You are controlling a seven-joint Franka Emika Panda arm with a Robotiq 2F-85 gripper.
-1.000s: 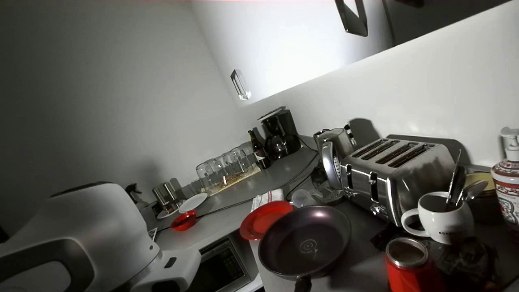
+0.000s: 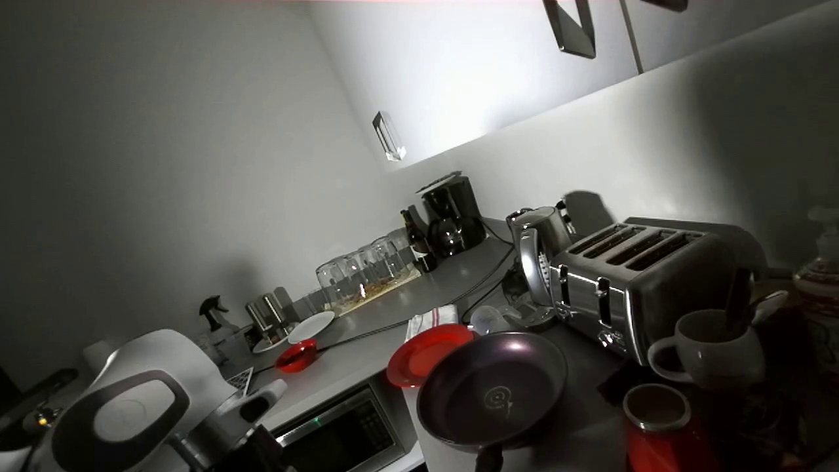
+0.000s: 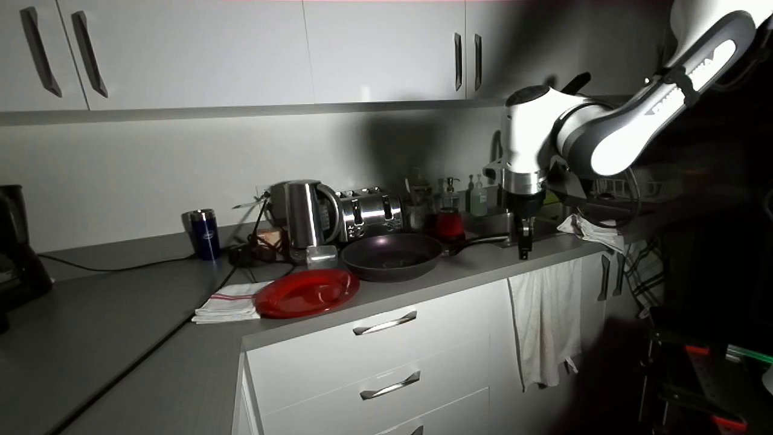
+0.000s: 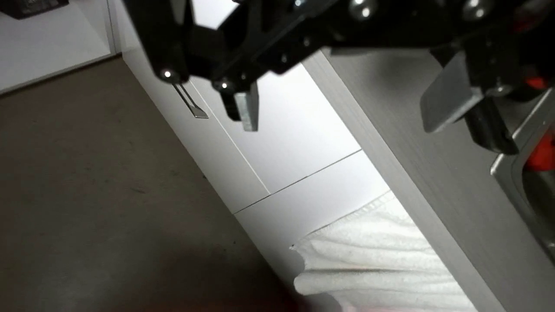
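Note:
My gripper (image 3: 526,246) hangs near the counter's front edge, right of the frying pan's handle in exterior view 2. In the wrist view its two fingers (image 4: 247,109) stand wide apart, with nothing held between them. The dark frying pan (image 3: 393,254) rests on the counter, its black handle (image 3: 478,240) pointing right. Beside the pan lies a red plate (image 3: 308,293), and a folded striped cloth (image 3: 230,302) is at the plate's left. Under the gripper, the wrist view shows the counter edge and a white towel (image 4: 380,260) hanging down the cabinet front.
Behind the pan stand a steel toaster (image 2: 637,275) and a kettle (image 3: 304,214). A white mug (image 2: 712,350) and a red canister (image 2: 664,432) crowd the counter near the toaster. A crumpled cloth (image 3: 594,231) lies by the sink. The left counter has free room.
In exterior view 1 the arm has moved lower left and away, and its wrist end now shows. Shadow now covers the mug and bottle at right. The counter objects stay put.

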